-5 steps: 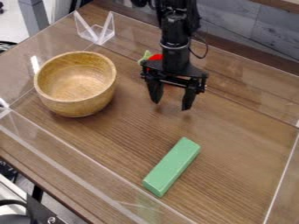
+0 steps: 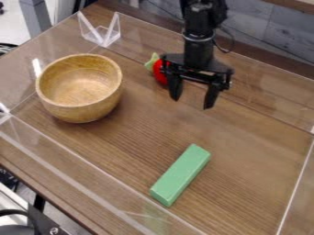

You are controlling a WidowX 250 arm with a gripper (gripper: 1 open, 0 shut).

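My gripper [image 2: 194, 92] hangs at the back middle of the wooden table, its black fingers spread open. Just left of it, partly behind it, is a red object with green on it [image 2: 160, 69], like a strawberry or pepper toy. Whether the fingers touch it is unclear.
A tan bowl [image 2: 79, 74] stands on the left. A clear bag or holder [image 2: 101, 27] sits at the back left. A green block [image 2: 181, 174] lies at the front middle. The centre and right of the table [image 2: 245, 138] are otherwise clear.
My gripper has moved right and a little back, uncovering more of the red object on its left.
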